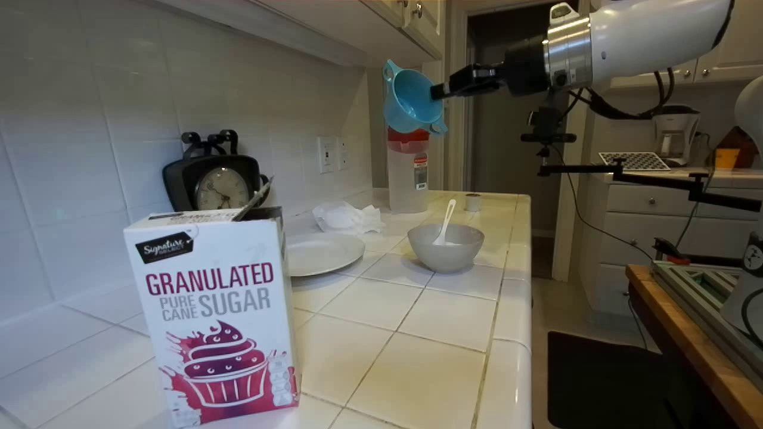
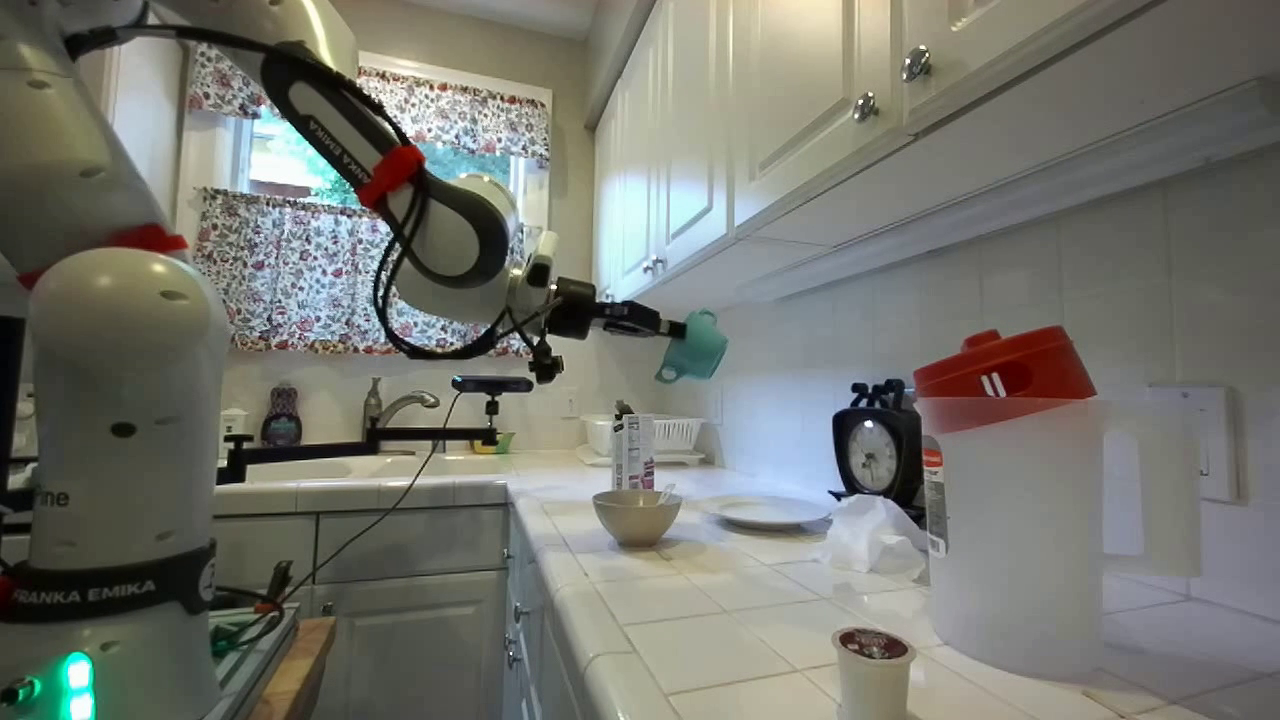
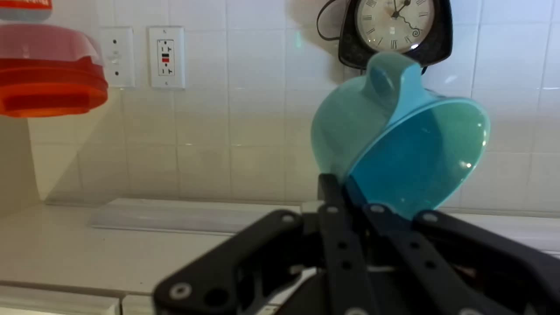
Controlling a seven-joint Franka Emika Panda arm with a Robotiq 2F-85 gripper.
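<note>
A light-blue cup with small handles hangs in the air, tipped well over, its inside facing exterior view 1. My gripper is shut on the cup's rim. Up close in the wrist view, the fingertips pinch the wall of the cup, whose visible inside looks empty. Exterior view 2 has the cup high above the counter, apart from everything but the gripper. Below it on the counter stands a grey bowl with a white spoon leaning in it.
A sugar box, a white plate, crumpled paper, a black clock and a red-lidded pitcher stand along the wall side. Upper cabinets overhang the counter. Bare tiles lie at the counter's front.
</note>
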